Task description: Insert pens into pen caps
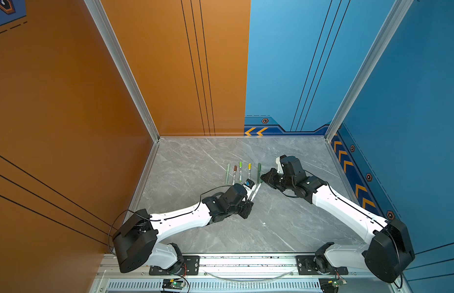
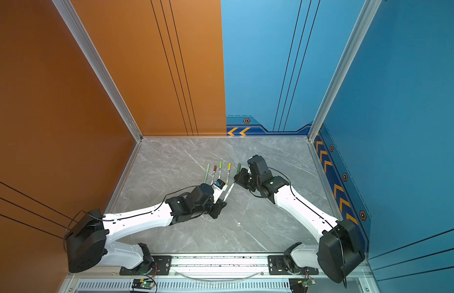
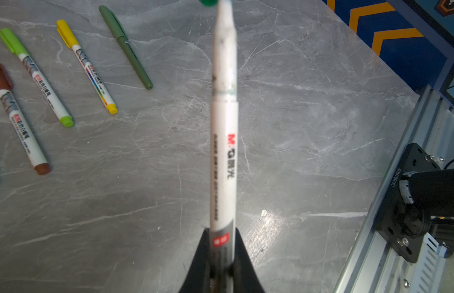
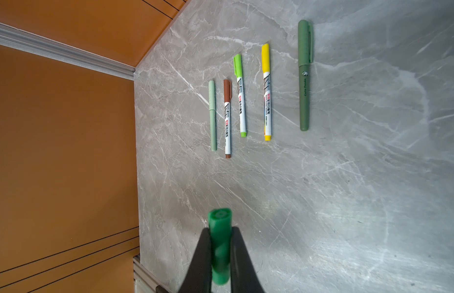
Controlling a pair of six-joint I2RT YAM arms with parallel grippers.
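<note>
A white uncapped pen (image 3: 223,166) rises from my left gripper, whose black fingers are shut around its lower barrel. Its bare tip end points up in the left wrist view. A green cap (image 4: 220,239) sits between the fingers of my right gripper, which is shut on it, one round end facing away. At the top edge of the left wrist view, a bit of the green cap (image 3: 208,2) shows right by the pen's tip. Whether the two touch cannot be made out. From above, the pen (image 1: 256,191) slants up toward the right gripper.
On the grey table lie several capped pens: pale green (image 4: 212,117), brown (image 4: 227,119), lime (image 4: 240,97), yellow (image 4: 266,92) and dark green (image 4: 304,78). They lie behind both grippers. The table's front and right are clear.
</note>
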